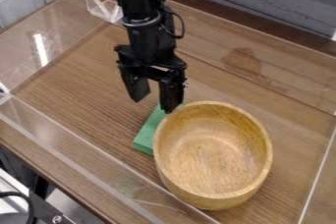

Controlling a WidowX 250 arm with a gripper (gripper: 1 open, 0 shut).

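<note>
My black arm comes down from the top centre, and its gripper (149, 92) hangs open over the wooden table, with no object seen between its dark fingers. Just below and right of it lie a green object (153, 133), partly hidden, and a large beige oval bowl (211, 149) that overlaps the green object's right side.
The wooden table (73, 105) is bare on the left and at the back right. A clear plastic item (102, 0) is at the upper left behind the arm. A black cable (16, 198) lies at the bottom left corner.
</note>
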